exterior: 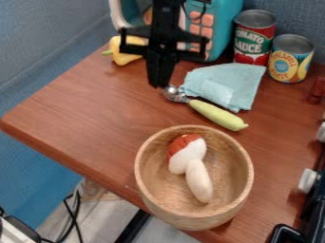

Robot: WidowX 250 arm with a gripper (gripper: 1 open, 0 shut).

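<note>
My black gripper (160, 68) hangs over the back middle of the wooden table (89, 123), just above a metal scoop; whether it is open or shut is hard to make out. The pale green handle of the scoop lies near a folded light blue cloth (226, 85). In front, a wooden bowl (159, 195) holds a red-and-white object (187, 147) and a white elongated one (200, 180). A yellow pepper (125, 47) sits at the back left, partly behind the arm.
A tomato can (254, 43) and another can (290, 59) stand back right, with a small red jar (317, 90) at the edge. A teal toy appliance (222, 19) is at the back. A black object (298, 228) lines the right. The left tabletop is clear.
</note>
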